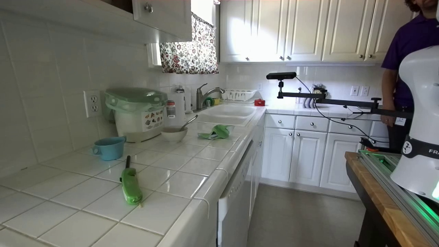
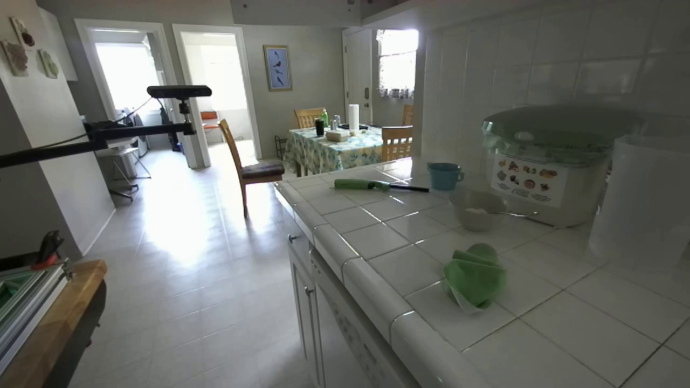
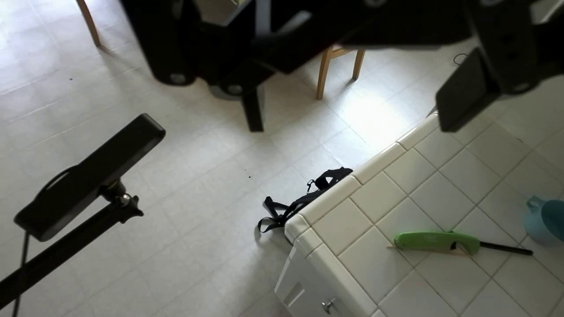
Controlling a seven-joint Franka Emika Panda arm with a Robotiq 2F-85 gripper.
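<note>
In the wrist view my gripper is open, its two dark fingertips far apart with floor, chair legs and counter edge visible beyond them. Below and to its right, a green lighter (image 3: pixel 428 241) with a black stem lies on the white tiled counter (image 3: pixel 359 222). A blue cup (image 3: pixel 544 224) is cut off at the right edge. In exterior view 1 the cup (image 1: pixel 109 148) stands upright behind the lighter (image 1: pixel 130 187). Farther along are a white bowl (image 1: pixel 174 134) holding a spoon and a crumpled green cloth (image 1: pixel 220 131). Neither exterior view shows the gripper.
A large green-lidded container (image 1: pixel 138 117) stands against the wall beside the bowl. The sink (image 1: pixel 228 113) lies beyond the cloth. A camera on a boom (image 1: pixel 329 100) reaches over the floor from the robot's side. Near the lighter, the counter has free room.
</note>
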